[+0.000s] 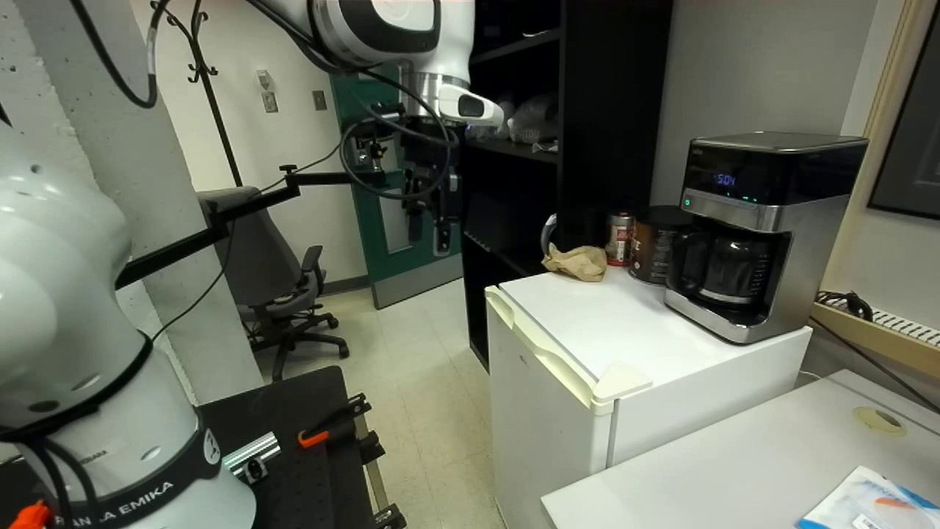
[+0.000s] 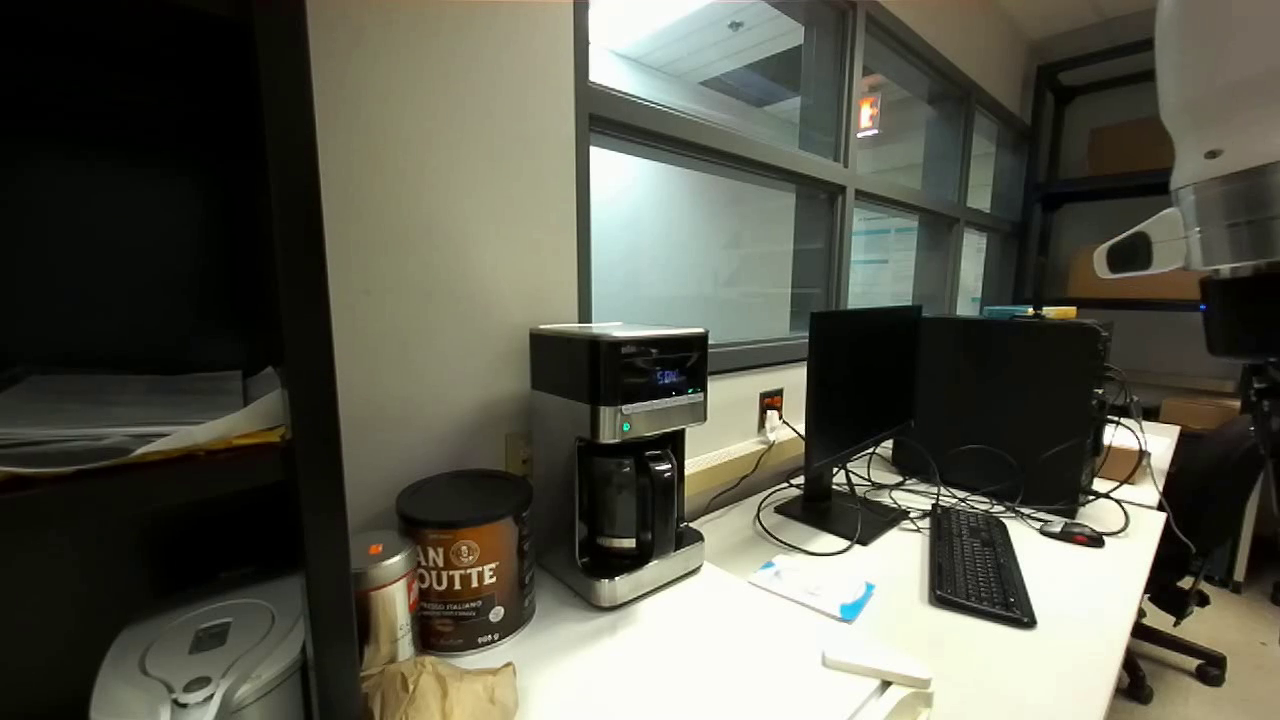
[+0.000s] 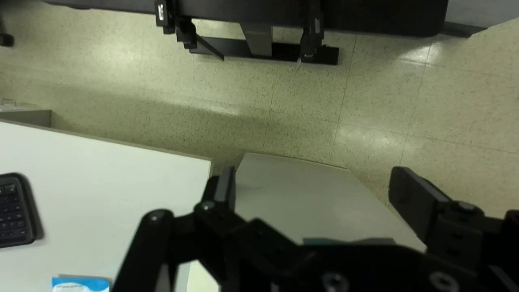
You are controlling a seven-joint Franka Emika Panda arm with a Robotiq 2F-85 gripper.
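My gripper (image 1: pixel 429 225) hangs in the air left of the white fridge (image 1: pixel 564 414), higher than its top, with the dark shelf behind it. Seen from the wrist, the gripper is open, its two black fingers wide apart and only the fridge side and floor visible between and below them. On the fridge top stands a black and steel coffee maker (image 1: pixel 758 234) with its glass carafe (image 2: pixel 618 504) inside. Beside it are a brown coffee tin (image 2: pixel 468 564), a smaller metal can (image 2: pixel 386 600) and a crumpled brown paper (image 1: pixel 577 261).
A white desk (image 1: pixel 687 467) adjoins the fridge, carrying a blue-and-white packet (image 2: pixel 822 586), a keyboard (image 2: pixel 978 564) and a monitor (image 2: pixel 858 396). The dark shelf (image 1: pixel 608 114) rises behind the fridge. Open floor (image 1: pixel 414 388) lies between the arm's black table and the fridge.
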